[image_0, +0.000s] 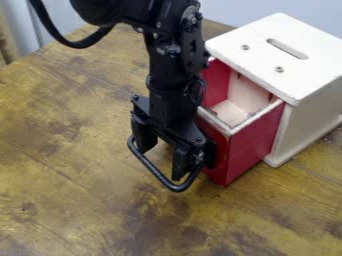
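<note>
My black gripper (167, 150) is low over the wooden table, just left of a white box (287, 55) with a red drawer (234, 150) at its front. The drawer is pulled out, and a pale inner part (247, 95) shows inside it. The lower arm and gripper stand against the drawer's left side and hide part of it. I cannot tell whether the fingers are open or shut, or whether anything is between them.
Bare wooden table (67, 180) fills the left and front. A pale wall runs along the back, and a black cable loops at the upper left.
</note>
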